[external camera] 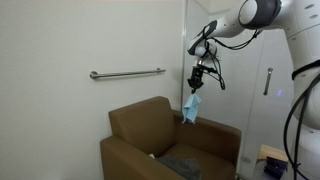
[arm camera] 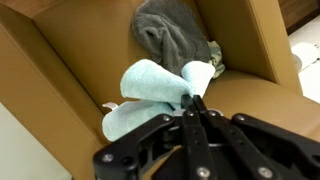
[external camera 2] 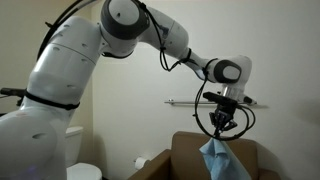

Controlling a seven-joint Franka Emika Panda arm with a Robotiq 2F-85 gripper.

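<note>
A light blue cloth (arm camera: 150,92) hangs from my gripper, whose fingers are shut on it. In exterior view 1 the cloth (external camera: 191,107) dangles above a brown armchair (external camera: 146,119), clear of the seat. Exterior view 2 shows the gripper (external camera 2: 217,136) pointing down, with the cloth (external camera 2: 224,160) draped below it in front of the chair back. On the seat lies a dark grey cloth (arm camera: 170,35), and a small pale patterned piece (arm camera: 216,56) is beside it.
A metal towel bar (external camera: 127,73) is fixed to the wall above and behind the chair. Part of a white toilet (external camera 2: 84,160) shows at the left of exterior view 2. A door with a handle (external camera: 268,81) stands at the right.
</note>
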